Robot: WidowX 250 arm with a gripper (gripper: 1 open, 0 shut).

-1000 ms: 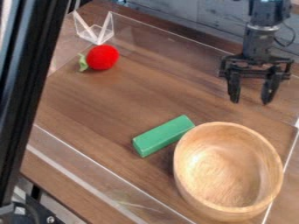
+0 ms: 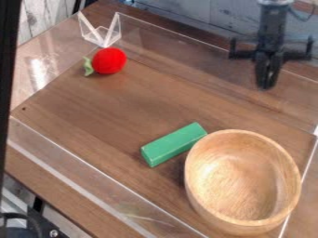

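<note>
At the top right my gripper [image 2: 266,74] hangs over the wooden board, blurred, its dark fingers together with nothing visible between them. On the board's left lies a red vegetable [image 2: 110,60] with a green stem, like a tomato or pepper. A green block [image 2: 173,144] lies lower in the middle, just left of a wooden bowl [image 2: 243,169], which is empty.
A clear angular object [image 2: 102,28] stands at the back left behind the red vegetable. Transparent low walls edge the board [image 2: 125,112]. The middle and back of the board are clear. A dark frame runs along the left.
The gripper's fingers were apart a second ago and are now together. Over the last second it has shifted up. The objects on the board have not moved.
</note>
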